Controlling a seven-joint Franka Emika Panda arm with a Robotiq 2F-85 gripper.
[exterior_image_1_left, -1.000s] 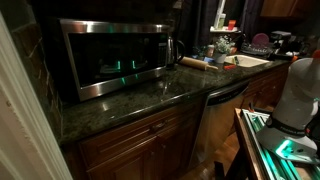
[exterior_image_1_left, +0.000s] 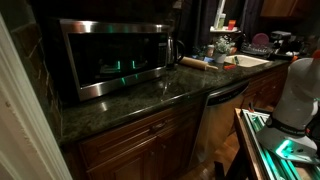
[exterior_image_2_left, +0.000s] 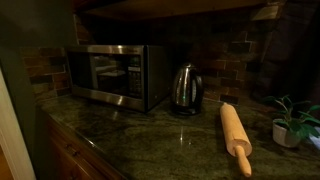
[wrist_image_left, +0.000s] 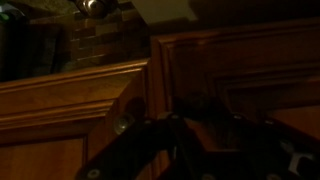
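In the wrist view my gripper is a dark shape along the bottom, in front of brown wooden cabinet fronts (wrist_image_left: 70, 95). Its fingertips are lost in shadow, so neither the fingers nor anything between them can be made out. A small round knob (wrist_image_left: 122, 123) sits on the wood to the left of the gripper. Part of the white arm (exterior_image_1_left: 295, 105) stands at the right edge in exterior view 1, while the gripper cannot be picked out there. Closed wooden cabinets (exterior_image_1_left: 140, 150) run below the counter.
A dark stone countertop (exterior_image_1_left: 125, 108) carries a microwave (exterior_image_1_left: 115, 55), a kettle (exterior_image_2_left: 187, 88), a rolling pin (exterior_image_2_left: 235, 132) and a potted plant (exterior_image_2_left: 292, 128). Farther right is a sink (exterior_image_1_left: 245, 61). A dishwasher front (exterior_image_1_left: 215, 120) stands beside the cabinets.
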